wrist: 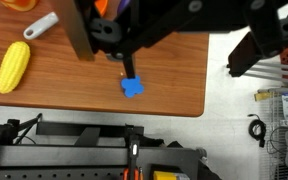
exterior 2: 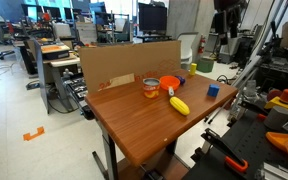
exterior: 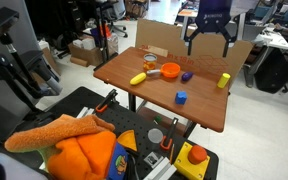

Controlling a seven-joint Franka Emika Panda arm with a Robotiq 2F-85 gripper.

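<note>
High above the right part of the brown table (exterior: 206,113), my gripper (exterior: 208,46) hangs open, its fingers wide apart and nothing between them. Below it on the tabletop lies a small blue block (exterior: 180,98), which the wrist view shows beside one of the dark fingers (wrist: 129,64). A yellow banana-shaped object (exterior 2: 179,105) lies toward the left of the table, seen from exterior view 1. Behind it are an orange bowl (exterior: 170,70), a can (exterior 2: 152,86) and a small white object (wrist: 41,26). A purple object (exterior: 187,76) and a yellow cylinder (exterior: 224,80) are farther right.
A cardboard panel (exterior 2: 129,63) stands along the table's back edge. In front of the table are clamps and a dark surface with an orange cloth (exterior: 76,150) and a yellow box with a red button (exterior: 196,155). The table's front right is bare.
</note>
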